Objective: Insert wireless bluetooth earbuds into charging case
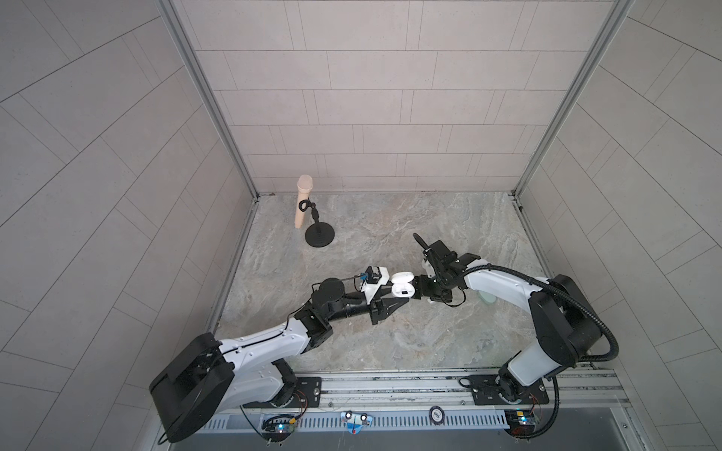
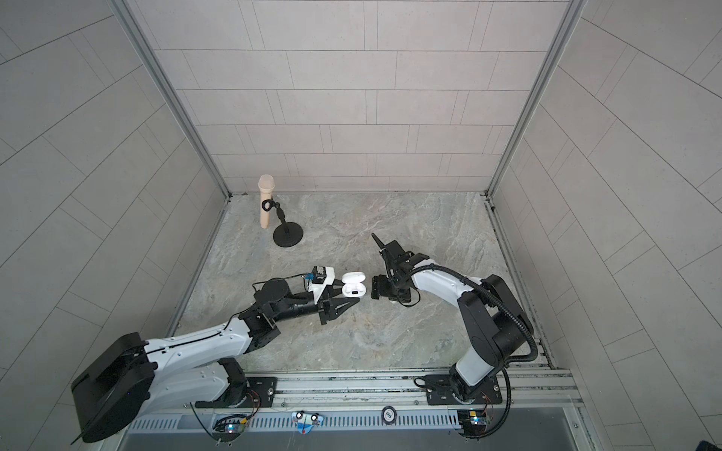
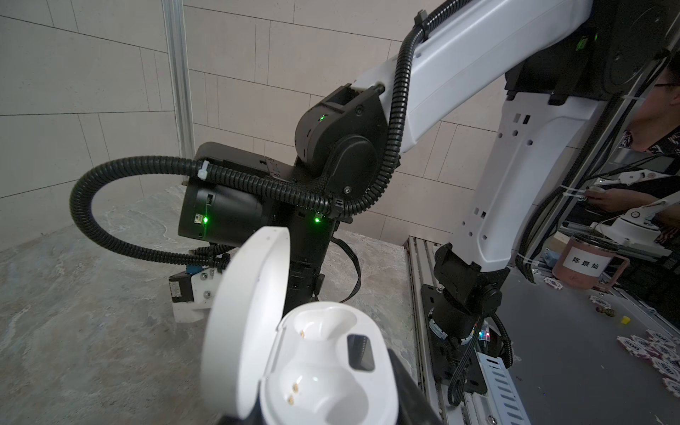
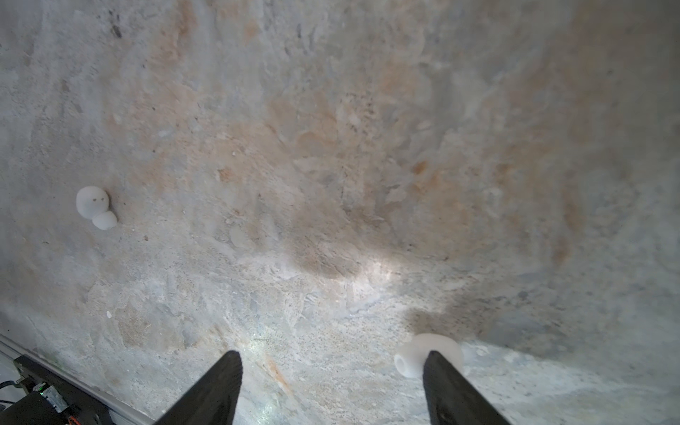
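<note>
The white charging case (image 3: 333, 368) hangs above the table with its lid (image 3: 248, 318) raised, held by my left gripper (image 2: 355, 294), which is shut on it. Both earbud wells appear empty in the left wrist view. On the table, the right wrist view shows one white earbud (image 4: 93, 204) far to the left. The other earbud (image 4: 418, 347) lies low in that view, partly hidden behind the right-hand finger. My right gripper points downward with its fingers wide apart, open and empty, and sits to the right of the case.
A black stand (image 1: 319, 233) with a beige microphone-like object (image 1: 303, 203) occupies the back left. A pale green round item (image 1: 487, 297) is partly covered by the right arm. The back middle and front middle of the table are bare.
</note>
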